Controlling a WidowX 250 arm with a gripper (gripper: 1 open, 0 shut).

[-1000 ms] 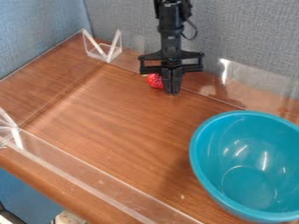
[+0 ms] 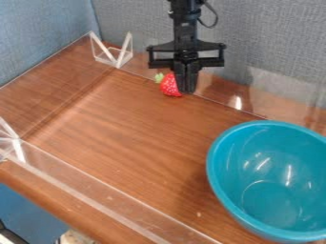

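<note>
The black gripper (image 2: 186, 74) hangs over the back of the wooden table, its fingertips beside a red strawberry (image 2: 170, 86) with green leaves. The strawberry lies near the back edge, partly behind the gripper. The fingers look closed together, and I see nothing held between them. A large turquoise bowl (image 2: 268, 181) stands at the front right.
Clear plastic walls edge the wooden table (image 2: 109, 138), with white corner brackets (image 2: 112, 52) at the back left and at the near left. Grey padded walls stand behind. The middle and left of the table are free.
The gripper has risen from lower over the strawberry and shifted slightly, leaving more of the strawberry in sight. The bowl has not moved.
</note>
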